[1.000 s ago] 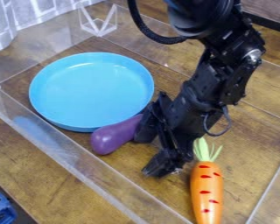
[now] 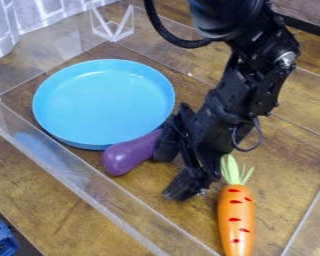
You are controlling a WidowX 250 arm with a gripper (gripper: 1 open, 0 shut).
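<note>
My black gripper [image 2: 182,161] is low over the wooden board, at the purple eggplant [image 2: 128,155], whose upper right end disappears behind its fingers. Whether the fingers are open or closed around it is unclear. A blue plate [image 2: 103,88] lies behind and left of the eggplant. An orange toy carrot [image 2: 236,220] with green leaves lies at the right front, just below the gripper.
A clear plastic wall runs along the left and front edge of the board [image 2: 296,170]. Bare wood shows at the right. A white object [image 2: 113,20] is at the top left, and something blue sits in the bottom left corner.
</note>
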